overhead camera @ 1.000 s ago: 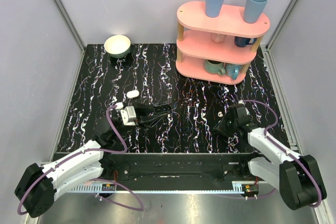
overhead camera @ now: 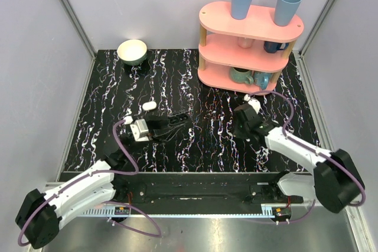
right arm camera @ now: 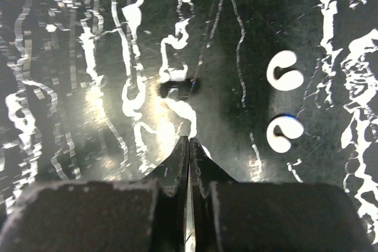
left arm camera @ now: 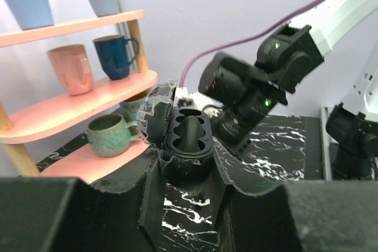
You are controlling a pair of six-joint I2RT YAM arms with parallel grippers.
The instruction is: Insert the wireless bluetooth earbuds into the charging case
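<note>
My left gripper (overhead camera: 172, 123) is shut on the dark charging case (left arm camera: 184, 146), holding it up with its slots showing and some clear wrapping at one side. Two white earbuds (right arm camera: 284, 70) lie on the black marble surface in the right wrist view, one above the other to the right of my right gripper. That gripper's fingertips meet; whether anything small is between them cannot be told. A small white oblong object (overhead camera: 149, 105) rests behind the left gripper in the top view.
A pink shelf (overhead camera: 248, 23) with cups and mugs stands at the back right. A bowl (overhead camera: 132, 52) sits at the back left. The middle of the marble surface is mostly clear.
My right arm has lifted and moved back and to the left, away from where it was low over the earbuds. The left arm has shifted very slightly.
</note>
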